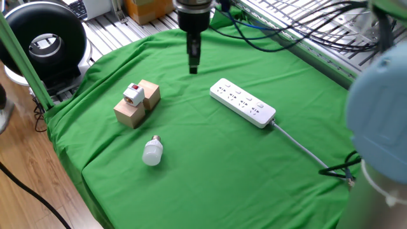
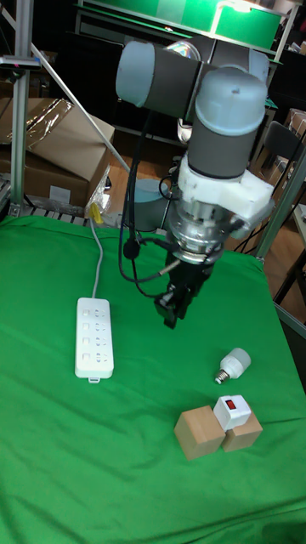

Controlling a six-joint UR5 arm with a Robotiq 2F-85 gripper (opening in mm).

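High over the green cloth hangs my gripper (image 1: 193, 69), pointing down and touching nothing; its two fingers cannot be told apart in either view. In exterior view 1 a white power strip (image 1: 243, 103) lies to its lower right. To its lower left, a small white socket adapter with a red switch (image 1: 134, 95) rests on top of two wooden blocks (image 1: 130, 114). A white light bulb (image 1: 152, 152) lies on its side on the cloth. From the opposite side, exterior view 3 shows the gripper (image 2: 169, 317) between the power strip (image 2: 94, 340) and the bulb (image 2: 235, 364).
A grey cord (image 1: 304, 148) runs from the strip towards the arm's base. Black cables (image 1: 299, 39) hang beside the arm. The front and middle of the green cloth (image 1: 216, 181) are bare. A black ring-shaped object (image 1: 44, 44) stands beyond the table's left edge.
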